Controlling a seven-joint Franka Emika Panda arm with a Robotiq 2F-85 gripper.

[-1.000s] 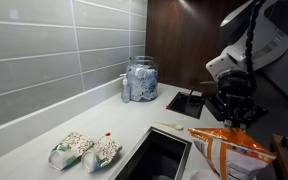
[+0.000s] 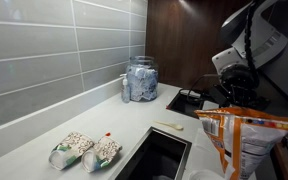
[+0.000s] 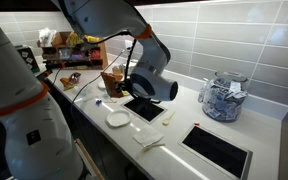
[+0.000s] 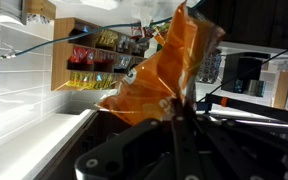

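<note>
An orange and white bag [image 2: 246, 146] hangs from my gripper [image 2: 244, 106] on the right of exterior view 1, over the counter's near edge. In the wrist view the orange bag [image 4: 156, 88] fills the middle, and its gathered top runs in between the fingertips of my gripper, which is shut on it. The bag hides some of what lies beyond. Exterior view 2 shows the arm reaching away to the left, with the fingers too small to make out.
Two patterned cartons [image 2: 102, 152] lie at the front left. A dark sink basin [image 2: 156, 157] is set in the counter, with a wooden spoon [image 2: 169, 126] behind it. A large glass jar [image 2: 142, 78] and a small bottle [image 2: 125, 90] stand at the back. A white plate [image 3: 117, 119] rests near the counter edge.
Over the last second the bag and gripper have risen and shifted a little to the right. The bag now hangs more upright. The counter items have stayed put.
</note>
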